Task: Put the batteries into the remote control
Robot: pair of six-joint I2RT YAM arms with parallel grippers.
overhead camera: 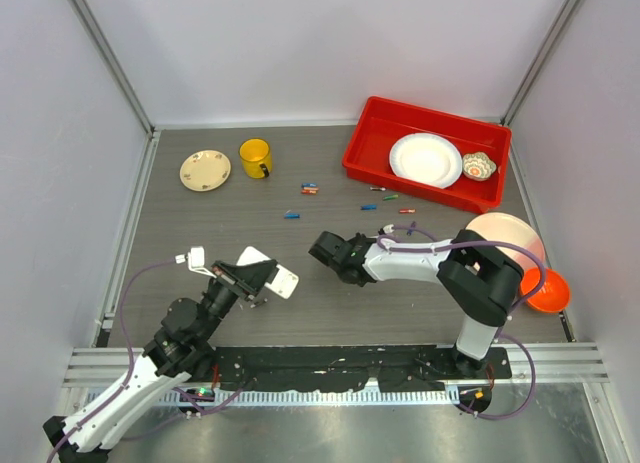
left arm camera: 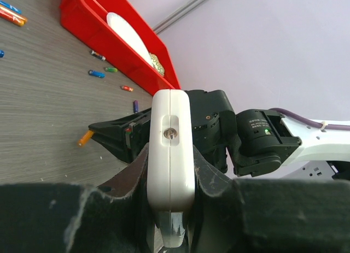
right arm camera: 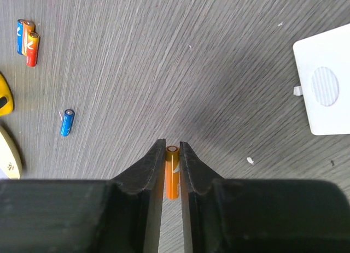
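My left gripper [overhead camera: 258,275] is shut on the white remote control [overhead camera: 280,280], which fills the middle of the left wrist view [left arm camera: 170,154]. My right gripper has its fingertips around an orange battery, also seen poking from them in the left wrist view [left arm camera: 85,138], to the left of the remote. Loose batteries lie behind the grippers: blue [right arm camera: 67,123], red [right arm camera: 31,51], green [left arm camera: 110,69] and several others. A white rectangular piece [right arm camera: 322,81] shows at the right of the right wrist view.
A red bin [overhead camera: 360,160] with a white plate and a bowl stands at the back right. A yellow mug [overhead camera: 254,158] and small plate [overhead camera: 204,170] stand at back left. A pink plate and orange bowl [overhead camera: 550,295] sit at far right. The middle table is fairly clear.
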